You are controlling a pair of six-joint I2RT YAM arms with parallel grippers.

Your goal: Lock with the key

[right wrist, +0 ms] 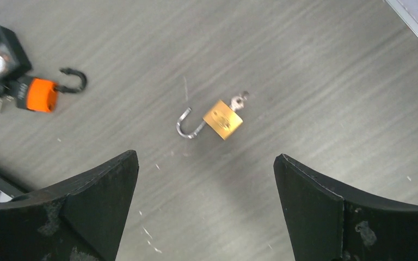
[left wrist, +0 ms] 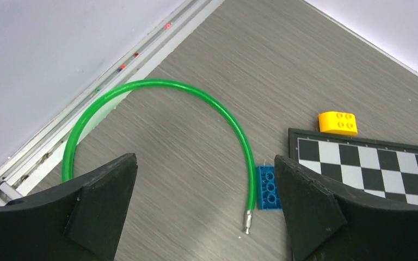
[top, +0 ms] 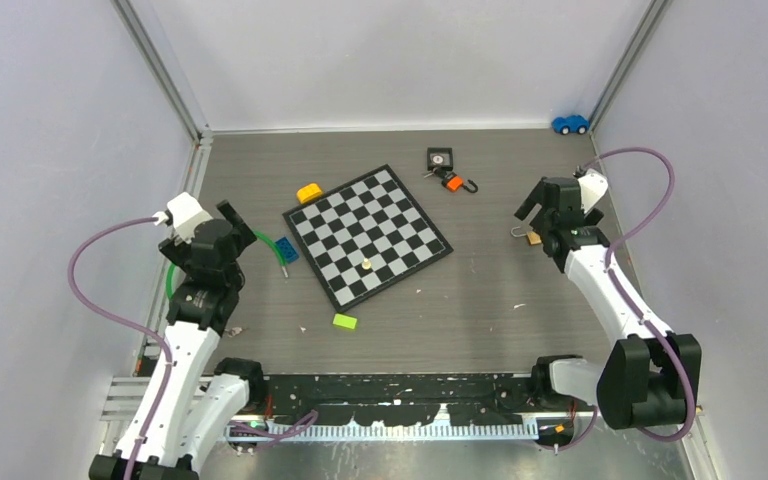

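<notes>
A brass padlock [right wrist: 222, 118] lies on the table with its silver shackle [right wrist: 188, 130] raised open and a key [right wrist: 237, 101] at its other end. My right gripper hangs open above it, the lock showing between and beyond the fingers. A black and orange padlock [right wrist: 41, 95], with open shackle and keys, lies beside a small black square object [top: 439, 159]. My left gripper stands open over the left of the table, above a green hose [left wrist: 234, 124], holding nothing.
A chessboard [top: 368, 237] fills the centre, with a yellow brick [top: 309, 192], blue brick [left wrist: 268, 187] and lime block [top: 345, 321] around it. A blue toy car [top: 570, 124] sits at the back right. Table between the board and right arm is mostly clear.
</notes>
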